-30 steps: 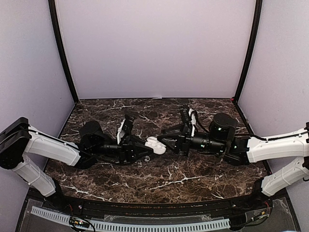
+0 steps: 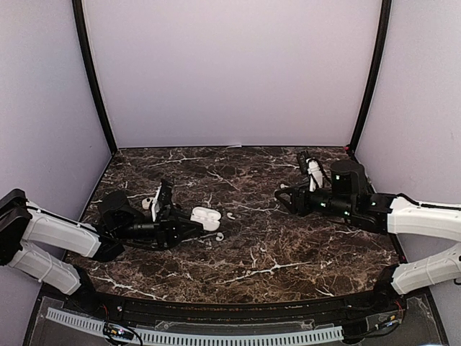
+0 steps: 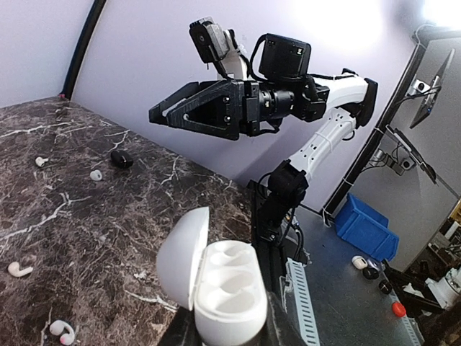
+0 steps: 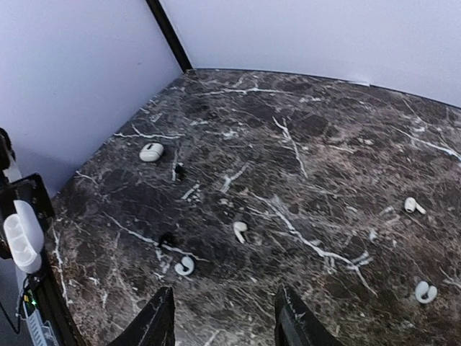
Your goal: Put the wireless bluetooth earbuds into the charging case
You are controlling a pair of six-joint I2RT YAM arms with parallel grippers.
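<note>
The white charging case [image 3: 227,288] is held upright with its lid raised and its cavities visible in the left wrist view, gripped by my left gripper [image 2: 191,225]. My right gripper [image 2: 284,198] hangs in the air on the right, apart from the case, its fingers parted with nothing visible between them [image 4: 225,317]. Small white earbuds lie on the marble table, among them several [image 3: 62,331] in the left wrist view, and several [image 4: 239,229] in the right wrist view.
The dark marble tabletop [image 2: 238,274] is mostly clear at the front and back. A white mouse-like object [image 4: 150,152] and some small black objects [image 3: 122,159] lie on it. Walls border the back and sides; a blue bin [image 3: 366,227] stands off the table.
My right gripper has drawn away from the case to the right. My left gripper has moved left with the case in it, opening a wide gap between the two.
</note>
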